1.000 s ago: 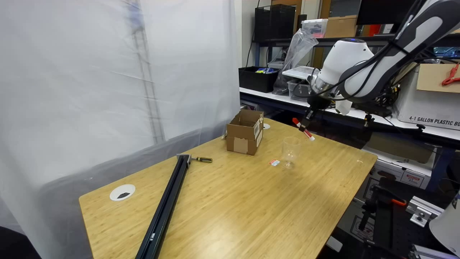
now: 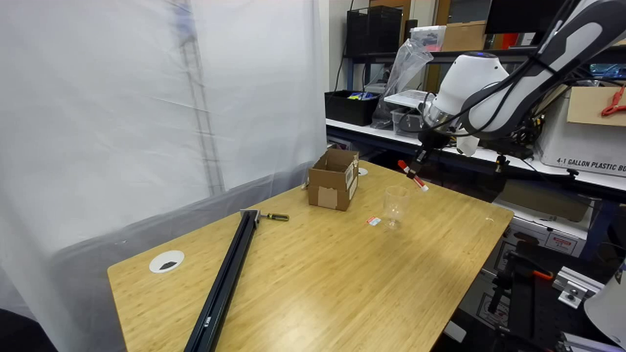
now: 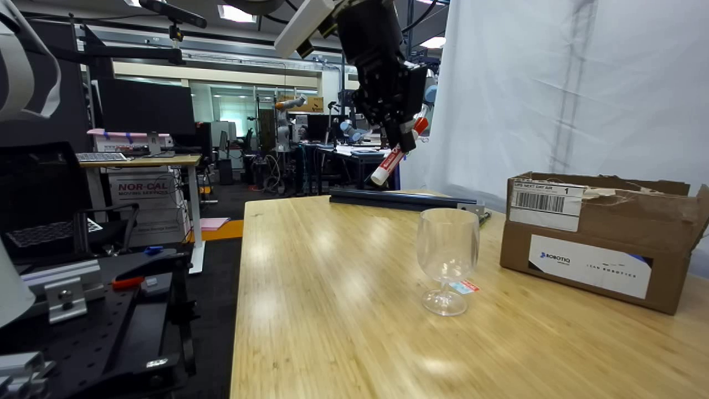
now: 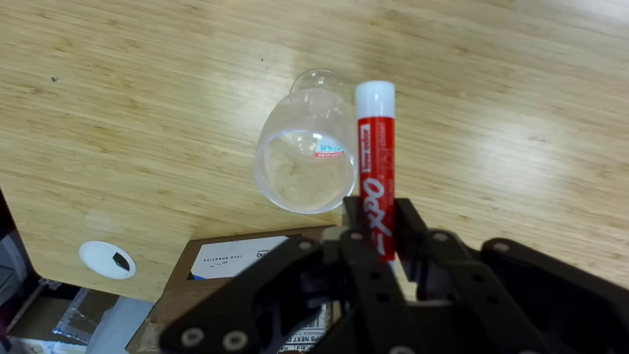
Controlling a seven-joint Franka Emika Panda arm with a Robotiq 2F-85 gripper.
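My gripper is shut on a red and white Expo marker point(image 4: 377, 147), whose white end points away from the fingers. In exterior view 2 the marker point(image 3: 392, 162) hangs tilted in the air, white end lower, red cap point(image 3: 420, 124) above the fingers. A clear stemmed plastic glass point(image 3: 447, 249) stands upright on the wooden table, apart from the marker. From the wrist, the glass point(image 4: 306, 159) appears just left of the marker, its open mouth showing. Exterior view 1 has the gripper point(image 2: 413, 171) above the table, up and to the right of the glass point(image 2: 396, 203).
An open cardboard box point(image 2: 333, 183) stands near the glass. Beside the glass's foot lies a small red and white packet point(image 2: 373, 221). A long black rail point(image 2: 226, 275) and a screwdriver point(image 2: 276, 216) lie farther along the table point(image 2: 352, 281), with clear wood in its middle.
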